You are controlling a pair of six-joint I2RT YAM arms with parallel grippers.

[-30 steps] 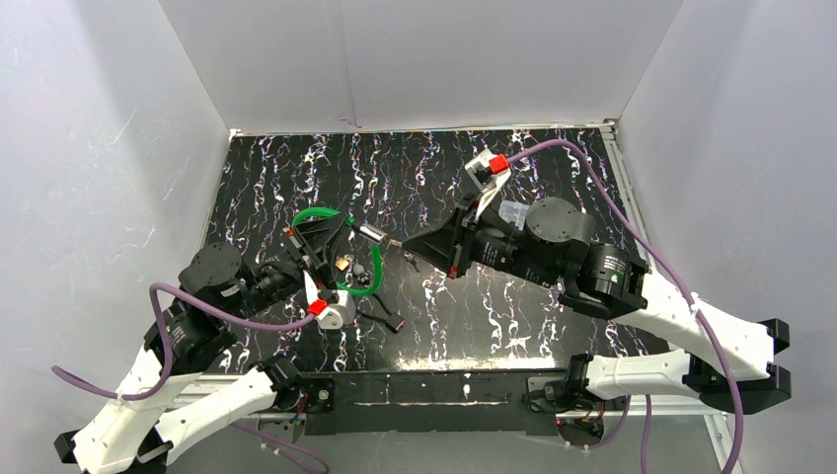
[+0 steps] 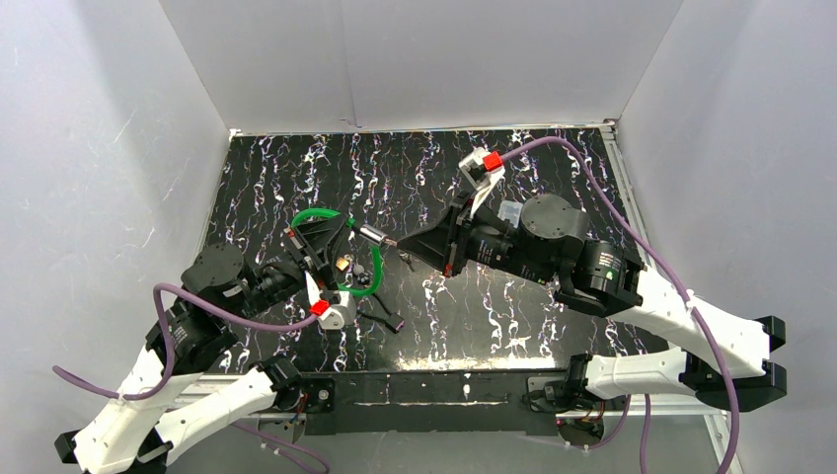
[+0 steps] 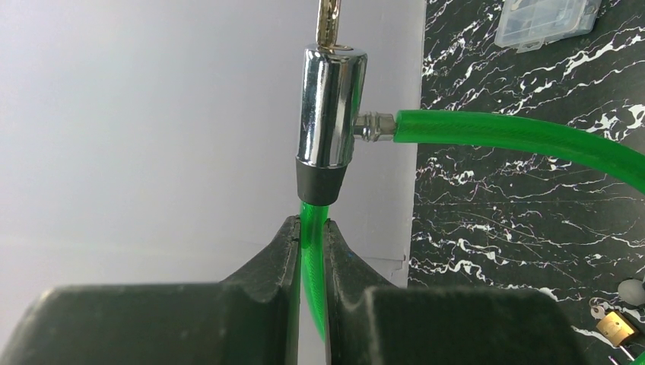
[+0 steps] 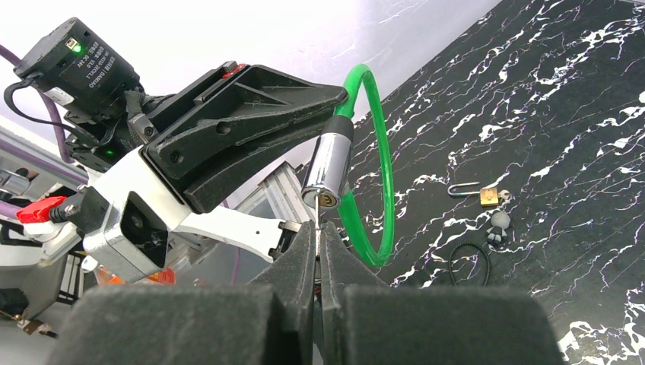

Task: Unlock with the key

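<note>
The cable lock has a chrome cylinder (image 3: 328,106) with a black collar and a looped green cable (image 3: 517,129). My left gripper is shut on the green cable just behind the collar, and the cylinder points toward the right arm. The key (image 3: 328,21) has its blade tip at the cylinder's end face. Its bow is hidden between the fingers of my right gripper, which is shut on it. In the right wrist view the keyhole (image 4: 328,201) shows just right of the blade, so the tip seems off-centre. Whether it touches the face I cannot tell.
On the dark marbled table (image 2: 513,316) lie an open brass padlock (image 4: 488,198), a small grey figure (image 4: 498,228) and a black cord (image 4: 471,247). A clear plastic box (image 3: 544,23) stands farther right. The table's front right is clear.
My right gripper has shifted slightly left with the key, closing the small distance to the cylinder. The left arm and the lock have stayed almost still.
</note>
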